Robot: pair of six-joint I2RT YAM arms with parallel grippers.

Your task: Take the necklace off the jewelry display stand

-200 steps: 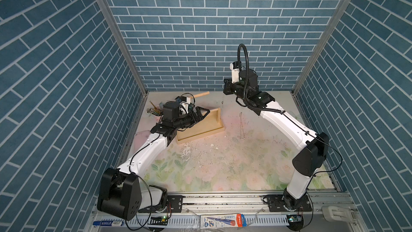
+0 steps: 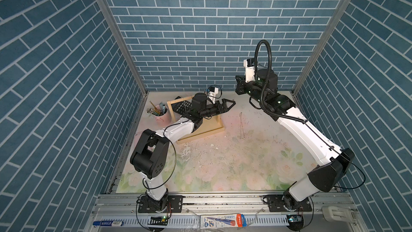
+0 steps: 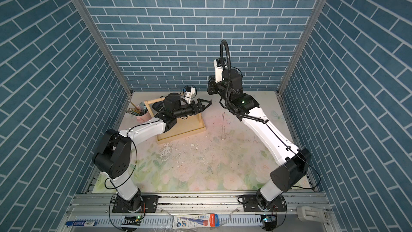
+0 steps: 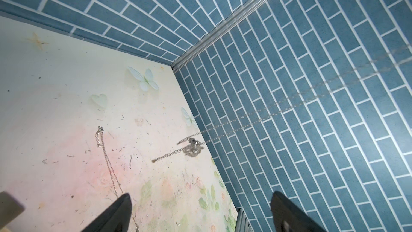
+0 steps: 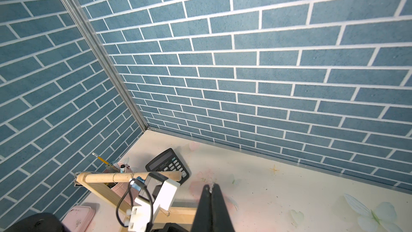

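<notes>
A silver necklace hangs in the air in the left wrist view, its two strands rising to the upper right and its clustered pendant at the low end. My right gripper is shut, with a pale bit of chain at its tips; the earlier top left frames show the strand dangling from it. My left gripper is open below the pendant, nothing between its fingers. The wooden display stand is partly hidden by the left arm; its bar shows in the right wrist view.
A second thin chain lies on the table right of the stand. A calculator and pink pen cup stand behind and left. The right side of the table is clear.
My right gripper has moved right, carrying the dangling necklace away from the stand. My left gripper has moved right and farther back, over the stand, and stays open.
</notes>
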